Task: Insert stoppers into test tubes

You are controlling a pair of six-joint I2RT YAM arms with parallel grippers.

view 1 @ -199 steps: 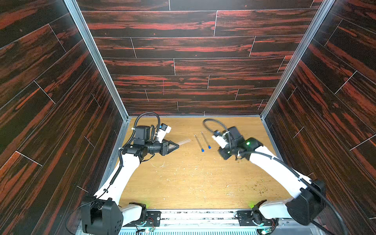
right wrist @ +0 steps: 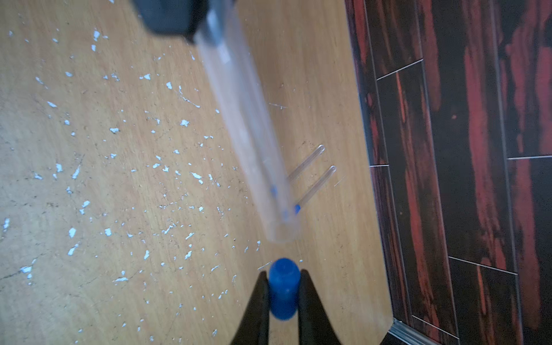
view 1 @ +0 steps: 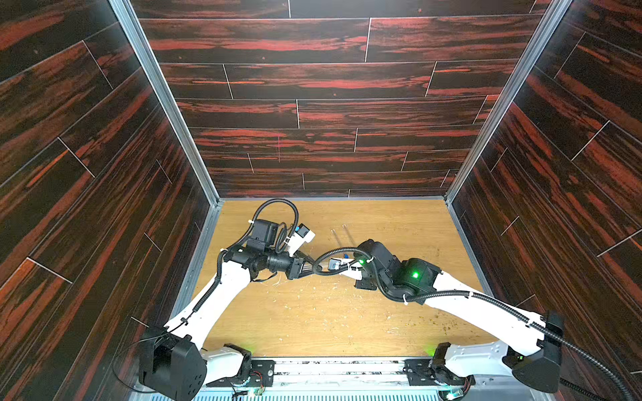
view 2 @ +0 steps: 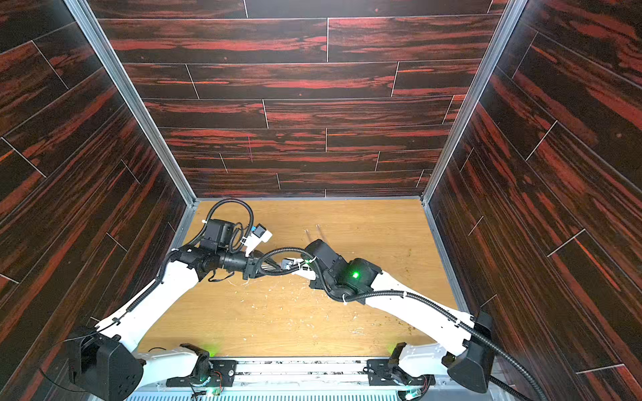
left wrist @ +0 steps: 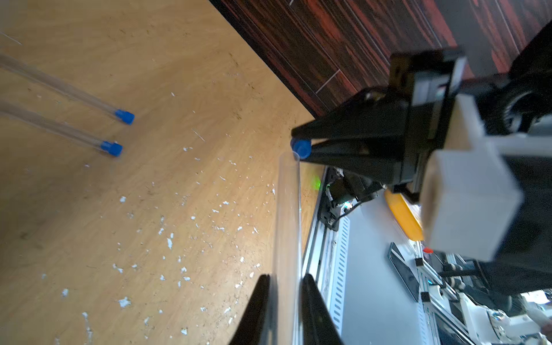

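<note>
A clear test tube (left wrist: 287,224) is held in my left gripper, shut on it, with its open mouth pointing away from the fingers. A blue stopper (right wrist: 284,290) sits between the fingertips of my right gripper, shut on it. In the left wrist view the stopper is close to the tube's mouth; in the right wrist view a small gap shows between them. Whether they touch, I cannot tell. On the table lie two more tubes, each with a blue stopper (left wrist: 124,116) in its end. Both top views have the held tube mostly hidden behind the right arm.
White flakes (right wrist: 184,122) are scattered over the wooden table (view 2: 374,234). Dark plank walls (view 1: 321,80) enclose the back and sides. Open table lies in front of both arms and at the back right.
My right arm has swung left toward the left gripper, which has shifted a little right and forward. The two grippers now meet near mid-table, partly covering the lying tubes.
</note>
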